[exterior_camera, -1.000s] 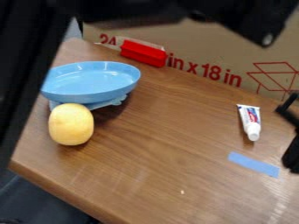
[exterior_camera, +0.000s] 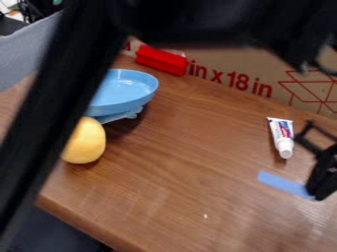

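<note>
A white toothpaste tube lies on the wooden table at the right, above a strip of blue tape. The black gripper is at the right edge beside the tube and tape, partly out of frame; whether its fingers are open or shut is unclear. A yellow potato-like object sits at the left next to a light blue plate, both partly hidden behind the dark arm.
A red object lies at the back before a cardboard box. The middle of the wooden table is clear. A dark area lies beyond its front-left edge.
The dark arm has shifted right across the view, covering more of the left side. The gripper at the right has changed position slightly beside the tube. The objects on the table look unmoved.
</note>
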